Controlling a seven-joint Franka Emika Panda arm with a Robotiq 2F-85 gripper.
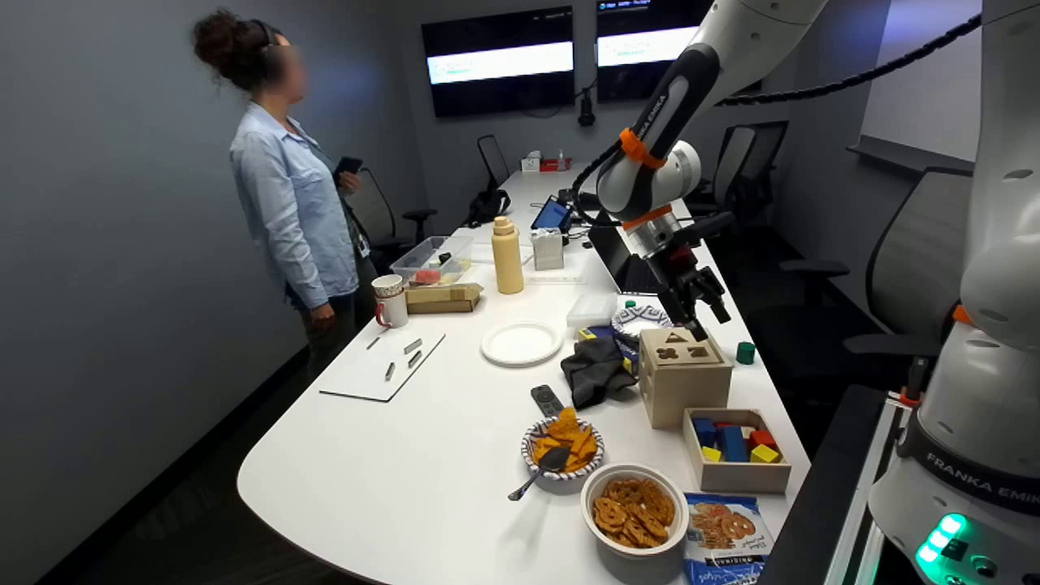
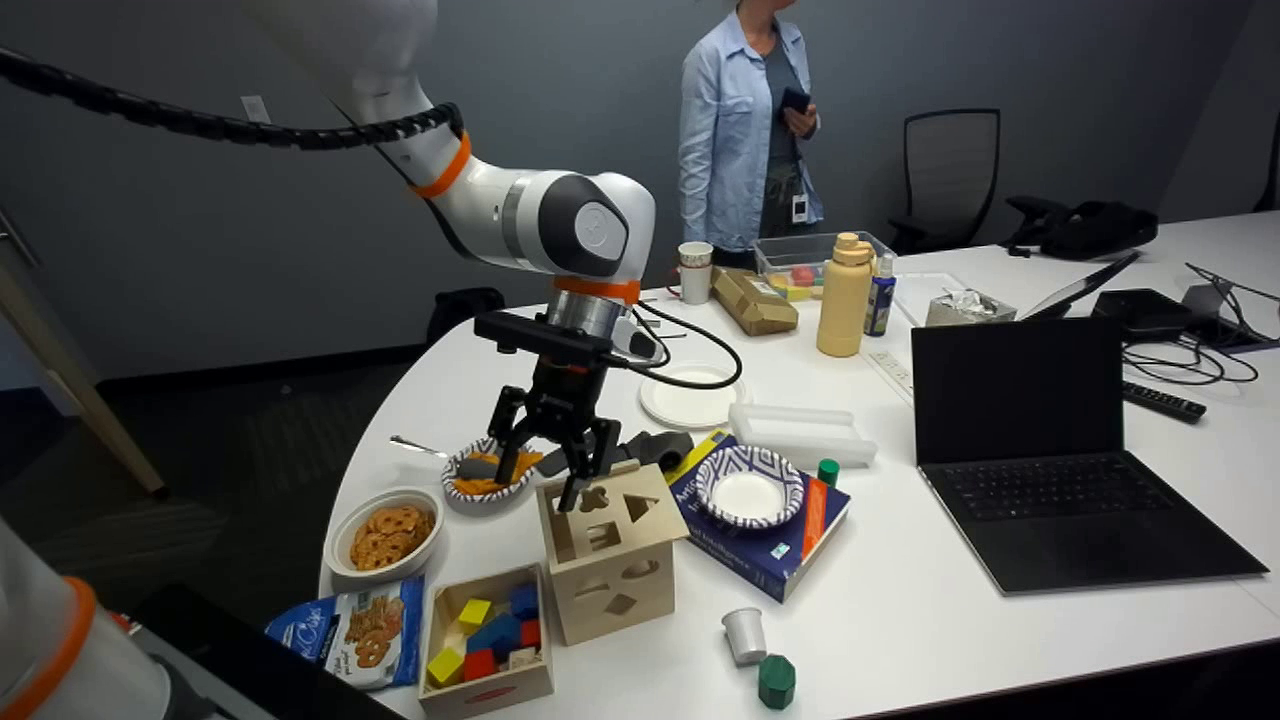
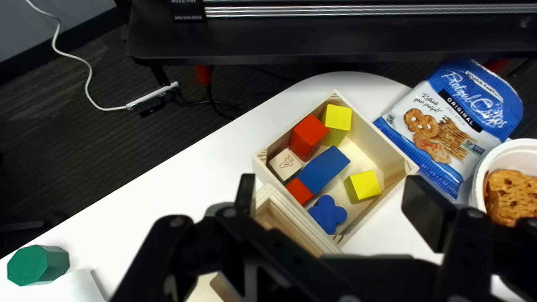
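My gripper stands open above the wooden shape-sorter box, its fingers wide apart and nothing between them. The sorter has cut-out holes in its lid and side. Beside it a shallow wooden tray holds several coloured blocks. Among them are a blue flower-shaped block, a yellow block, a red block and a pale block with a printed mark. In the wrist view the tray appears beyond my fingertips, while my gripper's body hides much of the sorter.
Next to the tray are a pretzel bag and a white pretzel bowl; a chip bowl stands nearby. A green block and a small cup lie near the edge. A laptop is farther off. The front left table area is clear.
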